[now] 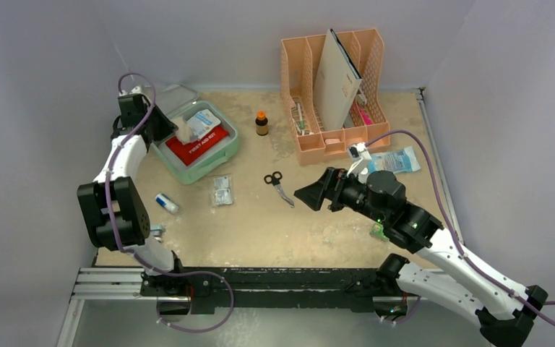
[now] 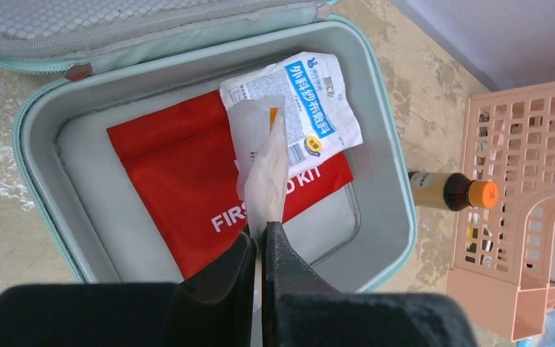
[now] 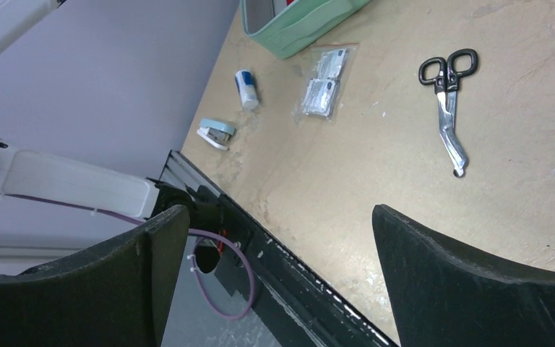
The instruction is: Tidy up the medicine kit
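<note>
Over the open mint-green kit box, my left gripper is shut on a pale translucent packet. Inside the box lie a flat red first aid pouch and, partly over it, a white packet with a blue label. The held packet hides part of both. My right gripper hangs open above the bare table, its fingers wide apart and empty. Black-handled scissors and a clear bag of small white packets lie on the table. A brown bottle with an orange cap stands right of the box.
A peach organizer holding a white folder stands at the back. Near the right arm lies a blue-white pack. A blue-white tube and a stapler sit at left. The table's front middle is clear.
</note>
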